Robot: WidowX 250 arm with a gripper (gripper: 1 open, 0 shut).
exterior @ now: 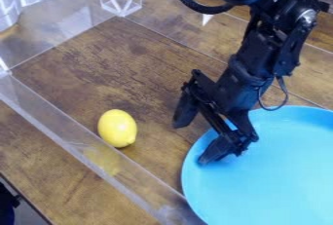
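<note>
A yellow lemon (117, 128) lies on the wooden tray floor, near the clear low wall on the left. My black gripper (201, 129) is low on the right of the lemon, apart from it, its fingers spread open at the rim of a large blue plate (260, 180). I see nothing held between the fingers.
Clear plastic walls (49, 110) edge the wooden surface (92, 63) along the left and back. Bare wood lies behind and left of the gripper; the blue plate fills the lower right.
</note>
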